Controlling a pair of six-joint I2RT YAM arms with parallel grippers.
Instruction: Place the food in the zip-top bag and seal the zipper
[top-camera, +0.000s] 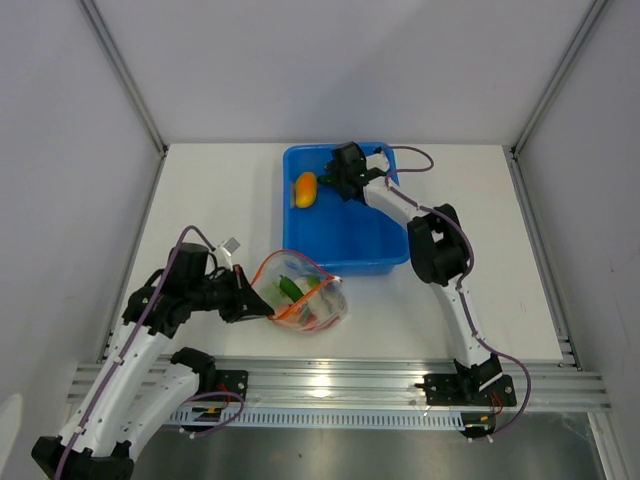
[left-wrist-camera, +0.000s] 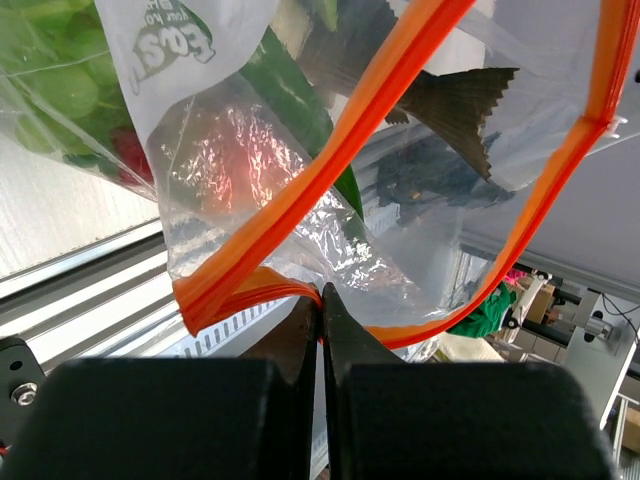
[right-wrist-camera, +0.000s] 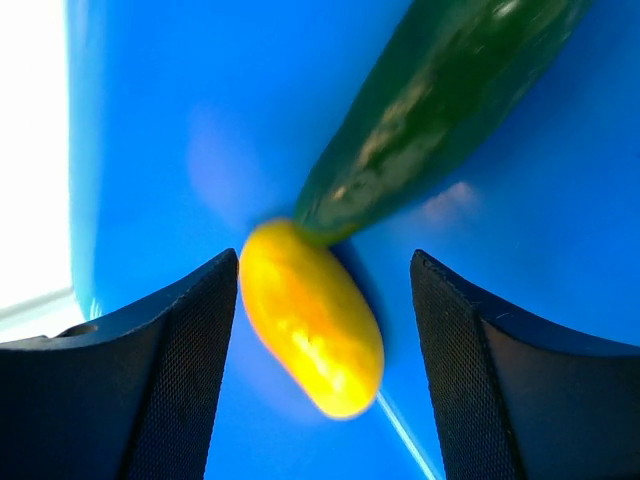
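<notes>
The zip top bag (top-camera: 310, 305) lies on the table with vegetables inside. My left gripper is shut on the orange zipper edge (left-wrist-camera: 250, 245) at the bag's mouth, which gapes open. Inside the blue bin (top-camera: 340, 235) my right gripper is open over a yellow oblong food (right-wrist-camera: 310, 325), with a dark green cucumber-like vegetable (right-wrist-camera: 430, 110) beside it. Nothing is held between the right fingertips as far as shows; the yellow piece lies below them.
The bin stands at the back of the white table (top-camera: 210, 170), behind the bag. Table space is clear on both sides.
</notes>
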